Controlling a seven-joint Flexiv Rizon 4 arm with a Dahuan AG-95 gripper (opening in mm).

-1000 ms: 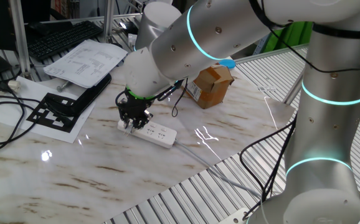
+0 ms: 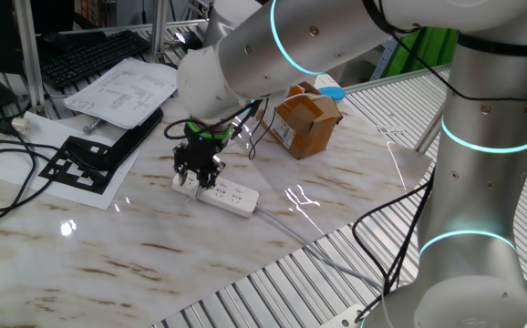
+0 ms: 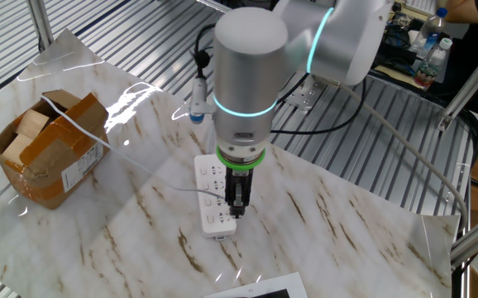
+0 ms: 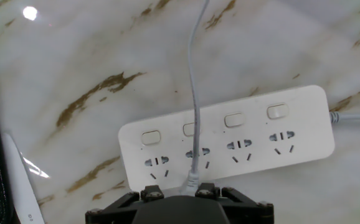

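A white power strip (image 4: 230, 134) lies on the marbled table, its row of sockets and switches facing up. A white plug (image 4: 192, 182) on a thin grey-white cable (image 4: 194, 99) shows at the near edge of the strip, below the second socket from the left in the wrist view. Whether it sits in a socket cannot be told. My gripper points down over the strip, its fingers apart; the plug appears between them, closer to the right fingertip (image 4: 207, 191). In exterior view 2 the gripper (image 3: 237, 211) hangs at the strip's side, hiding part of it.
An open cardboard box (image 2: 307, 126) stands behind the strip. A printed marker sheet (image 2: 81, 169), a black object (image 2: 136, 141) and papers (image 2: 122, 91) lie to the left in exterior view 1. The strip's grey cord (image 2: 318, 251) runs off the table. The front table area is clear.
My wrist has swung up and to the left in exterior view 1, leaving the hand more upright. The fingers remain over the same part of the strip, which has not visibly moved.
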